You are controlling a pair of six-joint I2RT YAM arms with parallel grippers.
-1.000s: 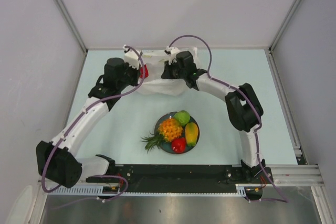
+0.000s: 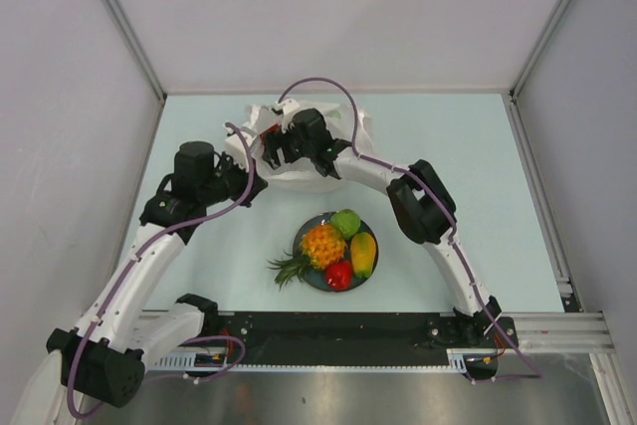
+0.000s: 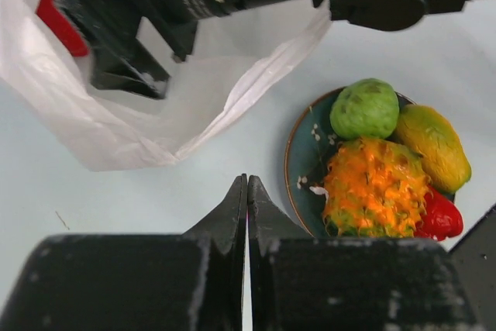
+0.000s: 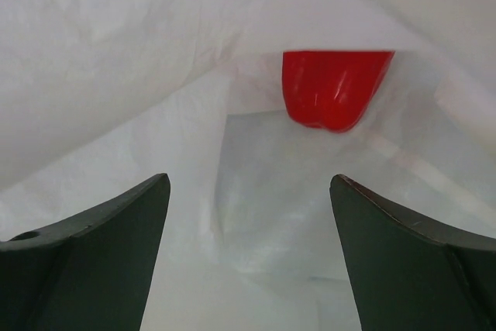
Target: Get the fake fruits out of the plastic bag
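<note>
A white plastic bag (image 2: 309,180) lies at the back of the table, its opening facing the front left. Inside it is a red fruit, like a bell pepper, partly covered by a fold of the bag; its edge (image 3: 60,19) also shows in the left wrist view. My right gripper reaches into the bag with its fingers spread and the red fruit ahead, apart from them. My left gripper is shut with nothing between its fingers, outside the bag just in front of its rim (image 3: 147,141).
A dark plate (image 3: 306,172) in front of the bag holds a pineapple (image 2: 323,245), a green fruit (image 2: 346,223), a yellow fruit (image 2: 363,255) and another red fruit (image 2: 338,276). Bare table lies to the right.
My left gripper has drawn back toward the front, away from the bag's rim. My right gripper has opened and moved left, deeper into the bag toward the red fruit.
</note>
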